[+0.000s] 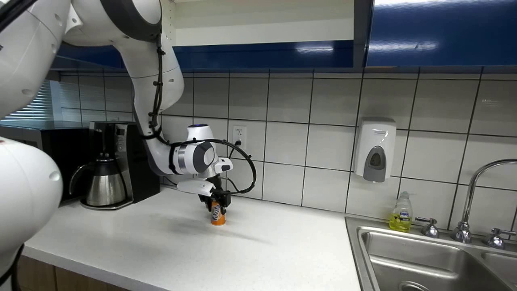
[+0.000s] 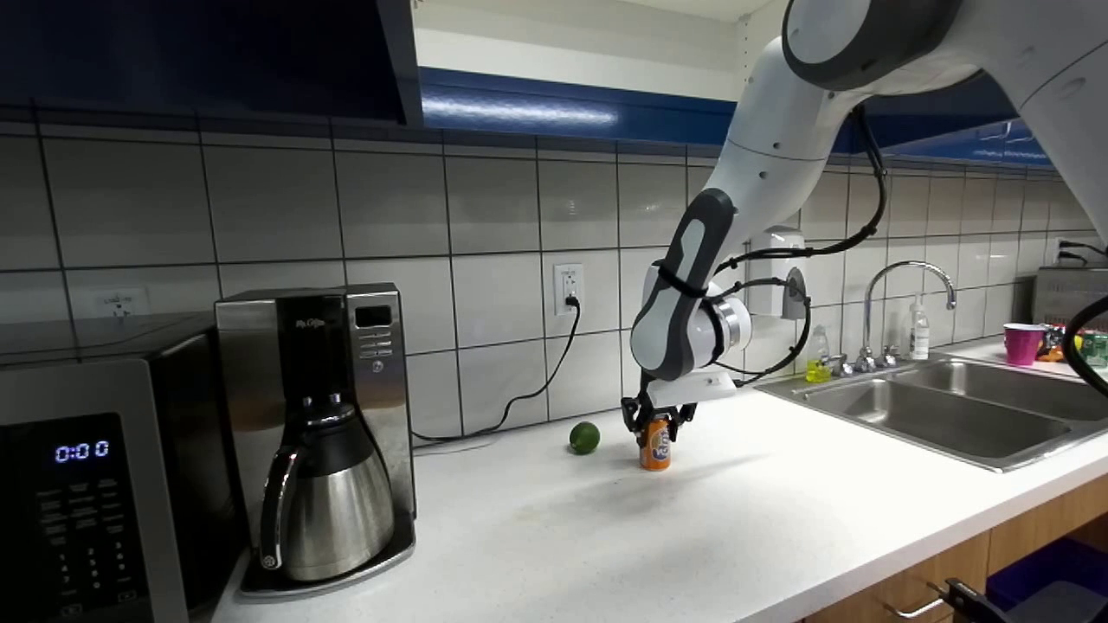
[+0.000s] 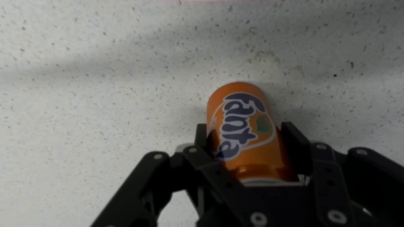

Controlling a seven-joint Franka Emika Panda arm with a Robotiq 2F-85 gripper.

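An orange Fanta can stands upright at the white counter, seen between the black fingers in the wrist view. My gripper points down and is shut on the can's upper part, one finger on each side. In exterior view 1 the can shows below the gripper. Whether its base touches the counter is hard to tell. A green lime lies left of the can in exterior view 2.
A coffee maker with a steel carafe and a microwave stand at the left. The sink, a dish soap bottle and a faucet are at the right. Open counter lies between, beneath an open cabinet shelf.
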